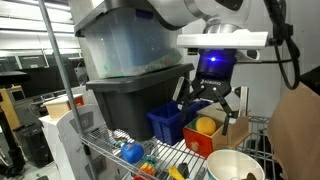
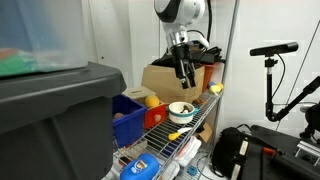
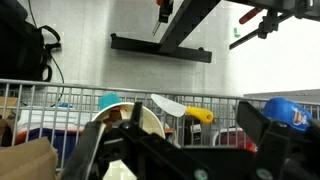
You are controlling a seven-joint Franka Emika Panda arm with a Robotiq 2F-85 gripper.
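Note:
My gripper (image 1: pixel 206 116) is open above the wire rack, its dark fingers spread wide with nothing between them. Below it to the right in exterior view 1 stands a white bowl (image 1: pixel 235 164) with a dark item inside. In the wrist view, a tool with a white blade and yellow handle (image 3: pixel 199 115) lies on the rack beside the bowl (image 3: pixel 150 123), in the space framed by the fingers. The same yellow tool (image 2: pixel 180 133) shows in front of the bowl (image 2: pixel 181 110) in exterior view 2, with the gripper (image 2: pixel 188 80) above and apart from both.
A blue bin (image 1: pixel 171 121) and an open box with an orange ball (image 1: pixel 206 126) stand on the rack, toward its back. A blue object (image 1: pixel 132 153) is at the left. Large dark totes (image 1: pixel 140 101) and a brown cardboard panel (image 1: pixel 298 130) flank the space.

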